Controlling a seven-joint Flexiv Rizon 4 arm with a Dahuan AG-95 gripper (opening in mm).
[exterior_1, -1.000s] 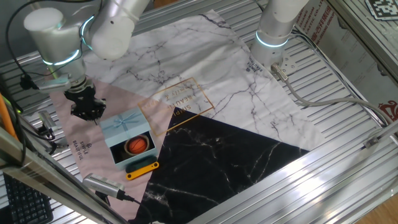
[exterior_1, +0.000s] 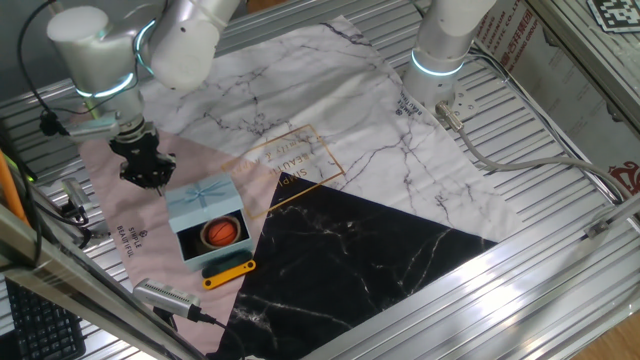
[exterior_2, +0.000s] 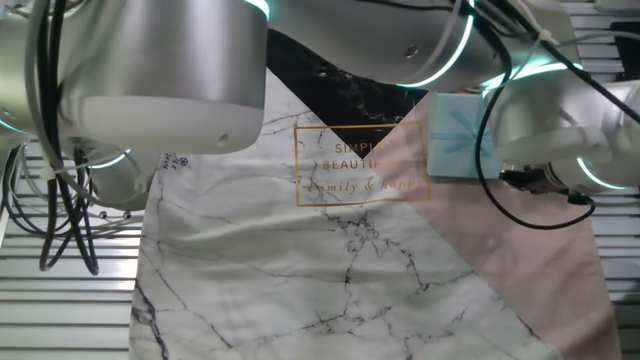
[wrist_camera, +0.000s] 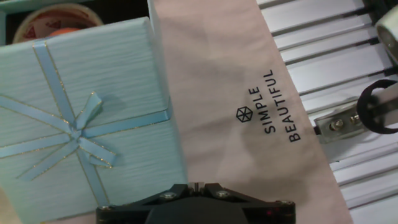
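Note:
A light blue gift box (exterior_1: 215, 253) stands on the pink part of the cloth, its front part uncovered. Its lid (exterior_1: 200, 197), tied with a blue ribbon bow, covers the back part. Inside the opening are a small orange basketball (exterior_1: 222, 233) and a ring-shaped roll (wrist_camera: 53, 17) around it. Just behind the lid's rear edge, my gripper (exterior_1: 160, 189) points downward. In the wrist view the gripper is shut, nothing showing between its fingertips, beside the lid's corner. Whether it touches the lid cannot be told.
A yellow and black tool (exterior_1: 229, 274) lies in front of the box. A silver device (exterior_1: 167, 298) with a cable stands at the front left. The white marble (exterior_1: 290, 90) and black (exterior_1: 340, 260) cloth areas are clear.
My gripper has moved slightly to the right in exterior view 1. The lid has shifted slightly the same way over the box; the ball and yellow tool look unmoved.

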